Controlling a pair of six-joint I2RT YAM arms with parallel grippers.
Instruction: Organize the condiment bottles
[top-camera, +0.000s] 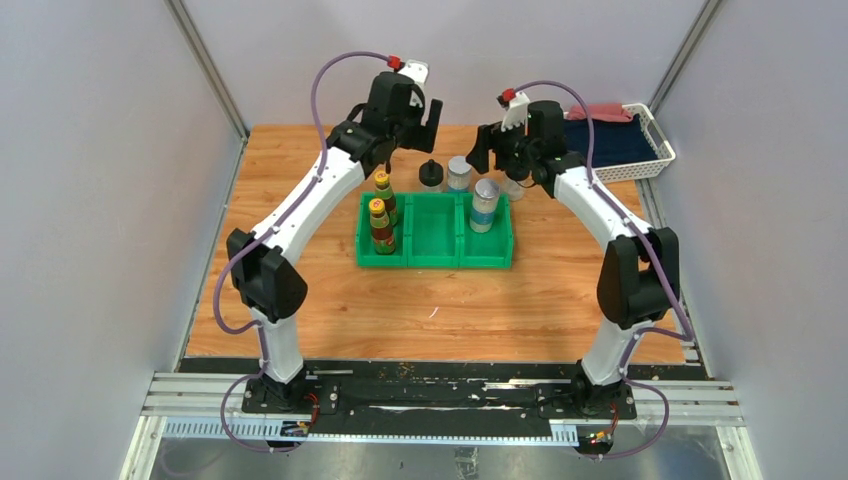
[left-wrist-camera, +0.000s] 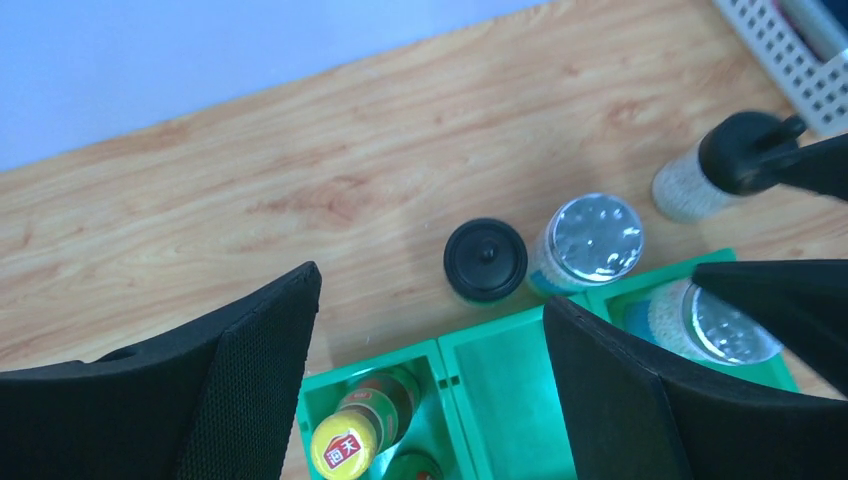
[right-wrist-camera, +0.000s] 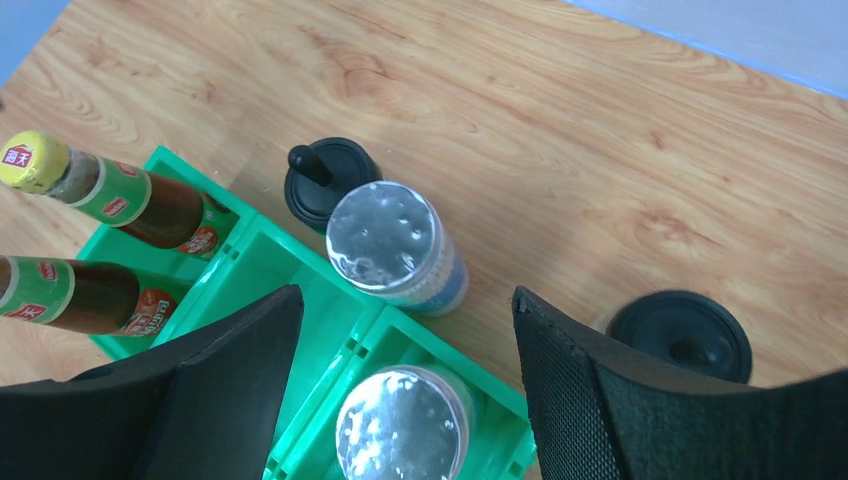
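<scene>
The green three-compartment tray (top-camera: 432, 255) holds two sauce bottles (top-camera: 382, 231) in its left compartment and a silver-lidded jar (top-camera: 484, 210) in the right; the middle is empty. Behind it stand a black-topped container (top-camera: 431, 175), another silver-lidded jar (top-camera: 459, 173) and a second black-topped container (left-wrist-camera: 690, 187). My left gripper (top-camera: 423, 122) is open above the back of the table, left of the loose containers in the top view. My right gripper (top-camera: 486, 145) is open above the silver-lidded jar behind the tray. Neither has anything between its fingers.
A white basket (top-camera: 662, 150) with dark and pink cloth sits at the back right. The table (top-camera: 430, 310) is bare in front of the tray and to its left.
</scene>
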